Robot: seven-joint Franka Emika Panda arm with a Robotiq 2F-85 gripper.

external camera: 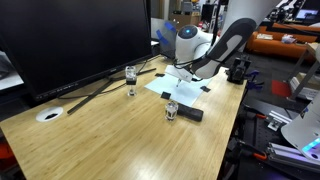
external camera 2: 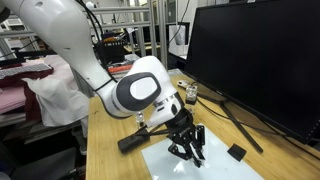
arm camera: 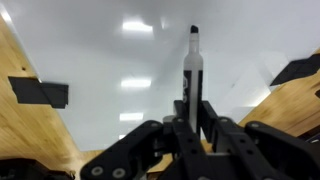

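A whiteboard marker (arm camera: 193,68), white and grey with its black tip bare, is held in my gripper, whose fingers are shut on it. It points at the white sheet or board (arm camera: 110,85), which has glare spots and no marks I can make out. In exterior view 1 the gripper (external camera: 184,73) hangs over the white board (external camera: 202,98). In exterior view 2 the gripper (external camera 2: 190,150) is low over the board (external camera 2: 230,168). Whether the tip touches the surface cannot be told.
Black patches (arm camera: 40,92) lie at the board's edges. A black eraser-like block (external camera: 186,115) and a small bottle (external camera: 171,110) stand in front of the board; another bottle (external camera: 131,80) is near the monitor (external camera: 80,45). The table's left half is mostly clear.
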